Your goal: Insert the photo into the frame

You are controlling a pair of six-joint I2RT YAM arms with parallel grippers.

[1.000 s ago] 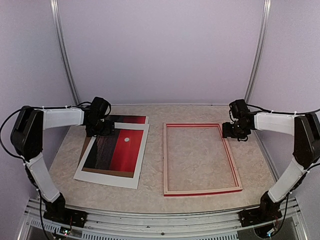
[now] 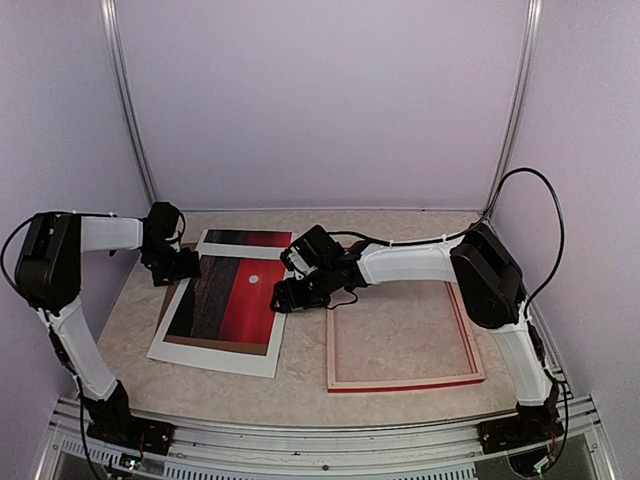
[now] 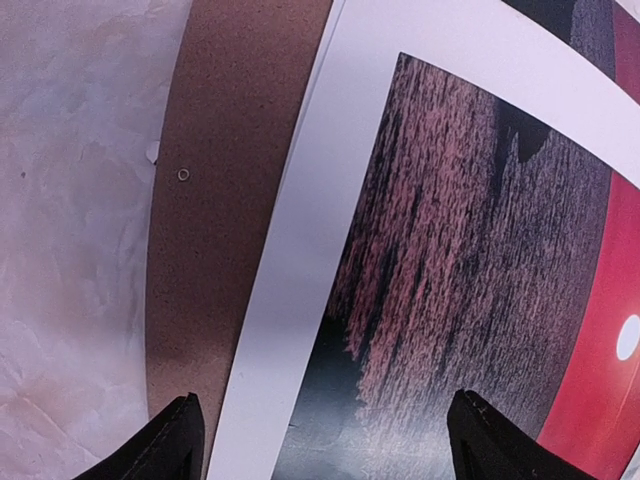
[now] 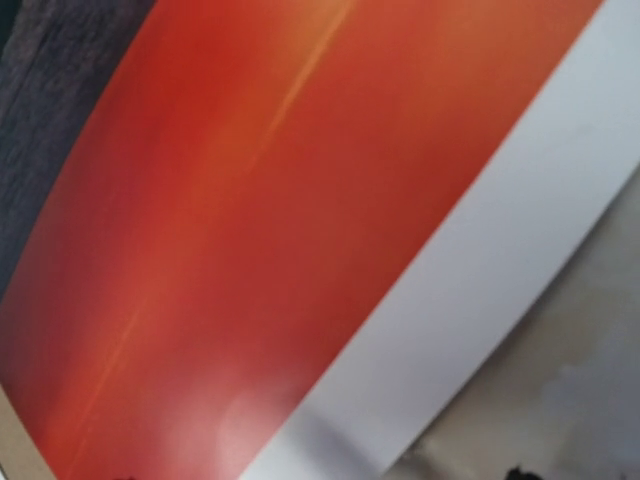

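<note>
The top photo [image 2: 215,310], dark and red with a white border, lies on a second print and brown backing [image 3: 215,180] at the table's left. My left gripper hangs over its left white border, part open, nothing seen between its fingers. My right gripper [image 2: 283,296] is low at the photo's right edge; in the right wrist view the red part and white border [image 4: 510,240] fill the picture, with only fingertips at the bottom edge, open. The empty pink-and-red frame [image 2: 405,386] lies on the right, partly hidden by the right arm.
A second print [image 2: 240,236] shows behind the top photo. The right arm reaches across the frame. Bare table [image 2: 300,390] shows in front, between photo and frame, and walls surround the back and sides.
My right arm has swung left from beside the frame to the photo's right edge. My left gripper has moved left to the photo's left edge.
</note>
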